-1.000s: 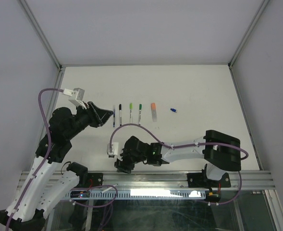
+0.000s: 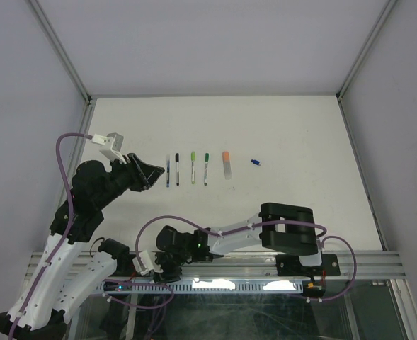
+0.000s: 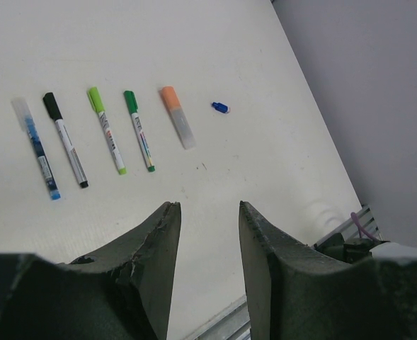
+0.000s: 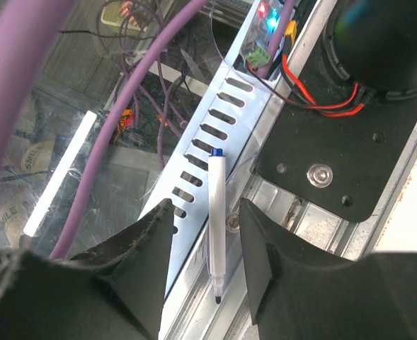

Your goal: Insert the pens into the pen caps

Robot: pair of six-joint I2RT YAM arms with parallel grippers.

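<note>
Five capped-looking markers lie parallel on the white table: blue (image 3: 38, 152), black (image 3: 70, 149), light green (image 3: 109, 134), dark green (image 3: 141, 134) and orange (image 3: 180, 120). A small blue cap (image 3: 220, 108) lies apart to their right. My left gripper hangs open left of the row, fingers empty. My right gripper is open over the front metal rail; a white pen (image 4: 216, 212) with a blue tip is seen between and below its fingers, not visibly gripped.
The table (image 2: 300, 142) is otherwise clear around the row. Its front edge has rails, a slotted plate (image 4: 194, 170), wiring and cables.
The right arm has moved toward the lower left, to the front rail beyond the table. The left arm has shifted very slightly.
</note>
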